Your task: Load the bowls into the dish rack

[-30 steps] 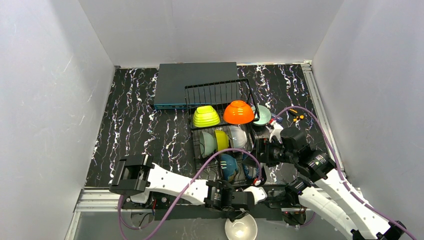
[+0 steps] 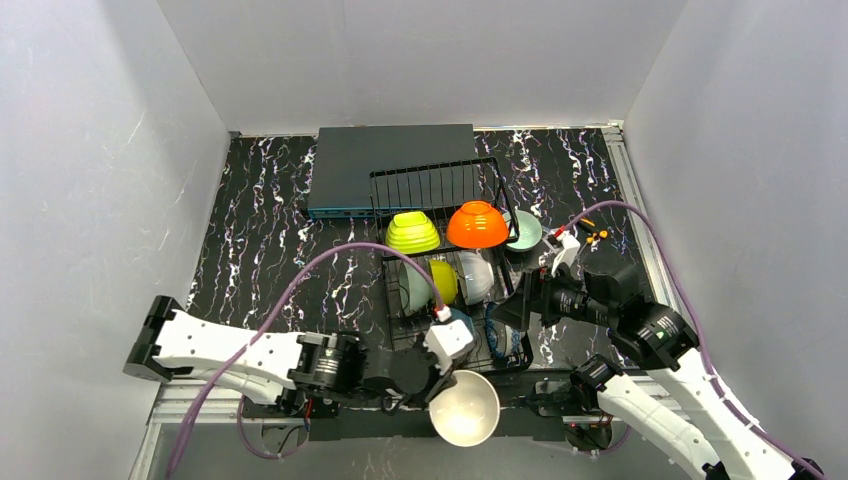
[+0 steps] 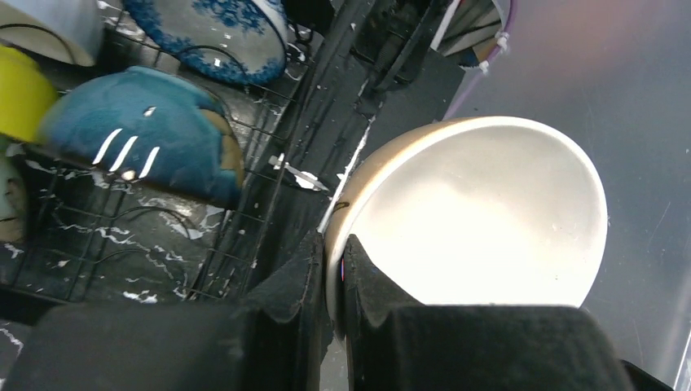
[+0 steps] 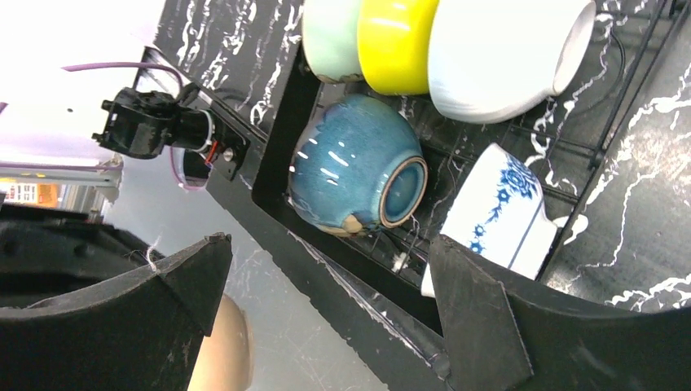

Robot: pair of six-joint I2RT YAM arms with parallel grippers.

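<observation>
A cream bowl [image 2: 465, 409] hangs in front of the counter's near edge, its white inside facing up in the top view. My left gripper is shut on the bowl's rim. The black wire dish rack [image 2: 445, 185] holds an upside-down lime green bowl [image 2: 412, 234] and an orange bowl [image 2: 478, 225] above. Below are a pale green bowl, a yellow bowl [image 4: 397, 45], a white bowl [image 4: 501, 57], a blue bowl [image 4: 350, 163] and a blue-patterned white bowl [image 4: 497, 216], tilted on their sides. Over the rack's near right part, my right gripper stands open and empty.
A dark flat box [image 2: 390, 165] lies behind the rack. A pale green dish [image 2: 527, 231] and small orange items [image 2: 597, 236] sit to the rack's right. Bare marbled counter [image 2: 265, 230] stretches to its left. The rack's front left corner looks empty in the left wrist view.
The left gripper has carried the cream bowl leftward and toward the rack, its arm now covering much of the blue bowl from above. My right gripper has shifted slightly.
</observation>
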